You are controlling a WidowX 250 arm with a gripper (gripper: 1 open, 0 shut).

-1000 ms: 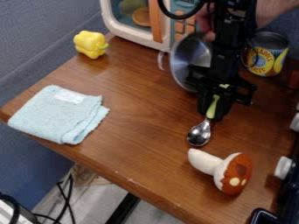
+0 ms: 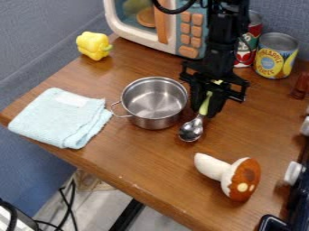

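My black gripper (image 2: 212, 97) hangs low over the wooden table, at the right of the metal pot, around the yellow-green handle of a spoon (image 2: 190, 131), whose silver bowl points toward the front. Whether the fingers are shut on the handle is hard to tell. The pot (image 2: 154, 97) sits upright on the table with its left side handle showing.
A folded light-blue towel (image 2: 60, 115) lies left, a toy mushroom (image 2: 227, 173) at the front right. A yellow pepper (image 2: 96, 45), a toy microwave (image 2: 147, 18) and cans (image 2: 276, 56) stand at the back. The front middle of the table is clear.
A hand has set the pot down left of my gripper, from tilted behind it to upright, and has left the view. My gripper and the spoon have shifted slightly left.
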